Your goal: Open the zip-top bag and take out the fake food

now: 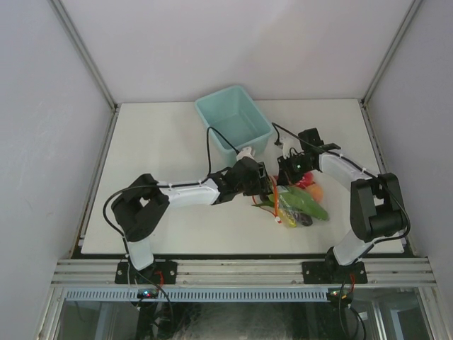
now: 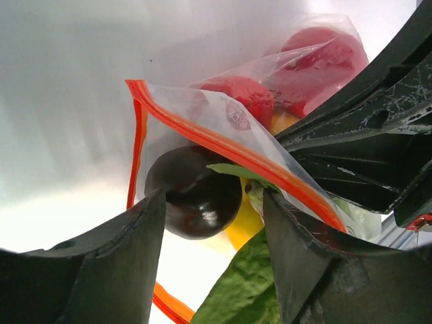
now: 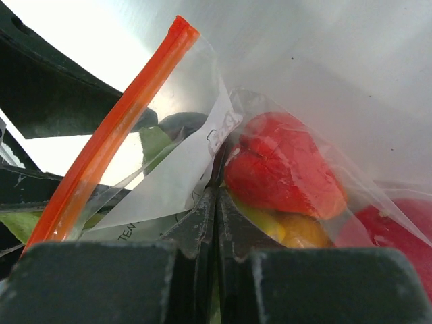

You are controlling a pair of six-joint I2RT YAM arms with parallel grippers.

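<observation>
The clear zip bag lies at the right of the table, its orange-edged mouth gaping toward my left gripper. In the left wrist view that gripper is part open at the mouth. A dark, round food shows beyond its fingers, with a green leafy piece between and below them. Red foods lie under the film in the right wrist view. My right gripper is shut against the bag; film with a white printed patch meets its tips, but whether any is pinched is unclear.
A pale teal bin, empty inside, stands behind the bag at the back of the table. Both grippers are close together over the bag. The left half of the table is bare.
</observation>
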